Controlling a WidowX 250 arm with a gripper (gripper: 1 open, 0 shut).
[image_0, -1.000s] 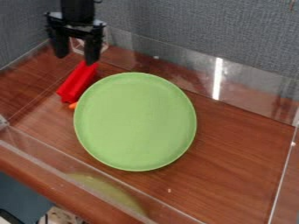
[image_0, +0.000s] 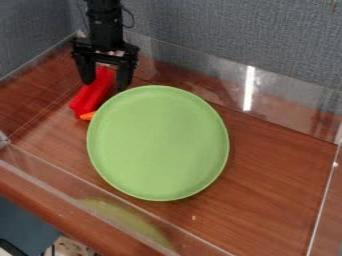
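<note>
My black gripper (image_0: 106, 69) stands open over the upper end of a red object (image_0: 90, 97) lying on the wooden floor at the back left; whether the fingers touch it I cannot tell. A small orange piece (image_0: 87, 116) peeks out at its lower end. A large round green plate (image_0: 158, 150) lies to the right of them, in the middle of the floor.
Clear plastic walls (image_0: 249, 88) surround the wooden floor, with grey padded panels behind. Bare floor (image_0: 274, 185) is free at the right. A blurred yellowish shape shows at the front left, by or through the clear wall.
My gripper has moved right and lower, from left of and behind the red object to over its upper end. The objects on the floor look about the same.
</note>
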